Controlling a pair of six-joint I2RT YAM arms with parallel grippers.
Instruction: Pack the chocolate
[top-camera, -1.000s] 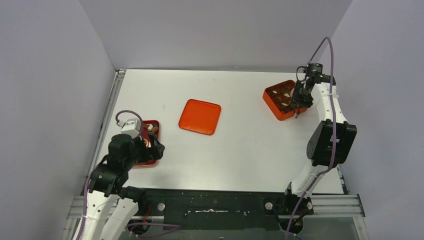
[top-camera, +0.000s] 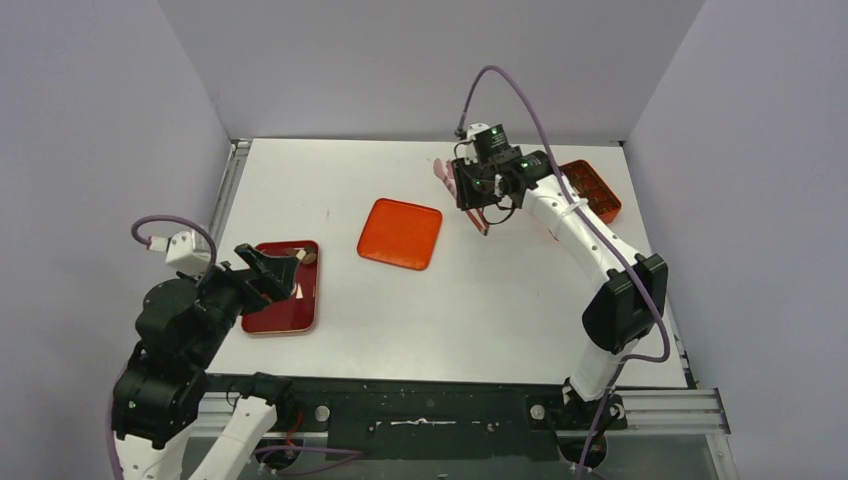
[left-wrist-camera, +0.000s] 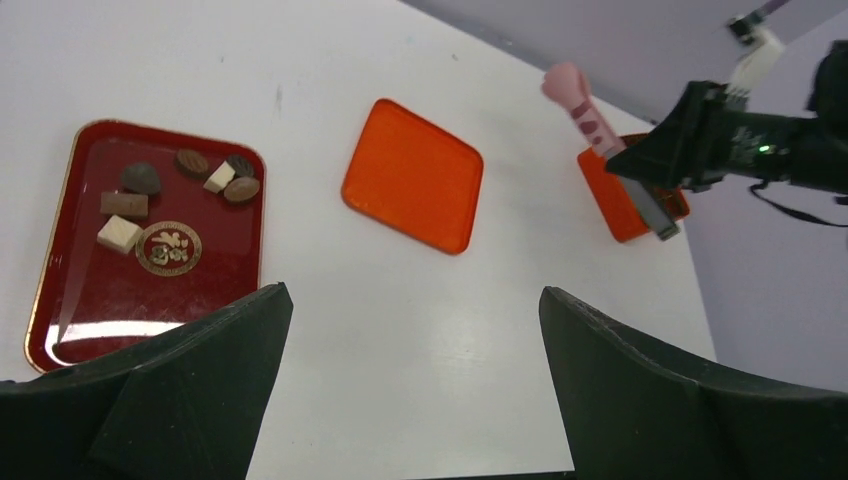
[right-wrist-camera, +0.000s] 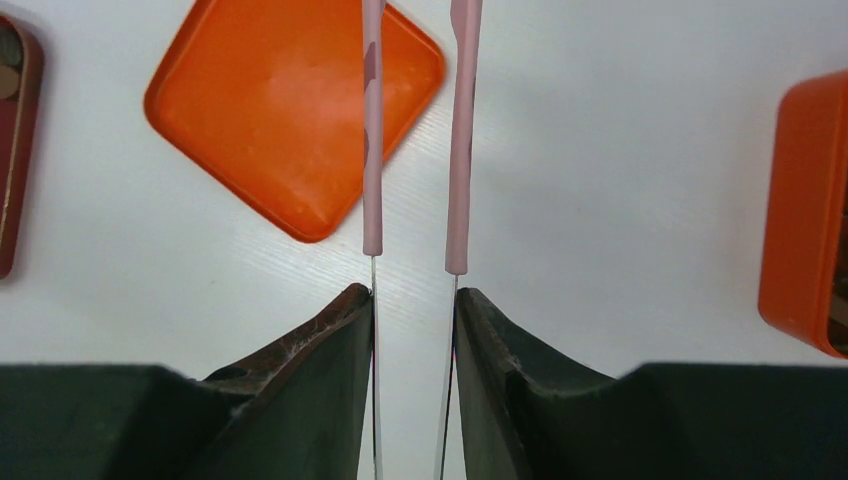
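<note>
My right gripper is shut on pink tongs (right-wrist-camera: 461, 150), held in the air between the orange plate (top-camera: 398, 233) and the orange box (top-camera: 595, 186) at the back right. Both tong arms point forward in the right wrist view, apart, with no chocolate visible between the parts in view. My left gripper stands open above the dark red tray (left-wrist-camera: 100, 290) on the left, which holds several chocolates (left-wrist-camera: 123, 231) in brown, dark and cream. The box's contents are largely hidden.
The flat orange plate lies empty in the middle of the white table (top-camera: 470, 310). The front of the table is clear. Grey walls border the back and sides.
My right arm has swung left from over the orange box with the tongs, toward the plate. My left arm has risen above the dark red tray.
</note>
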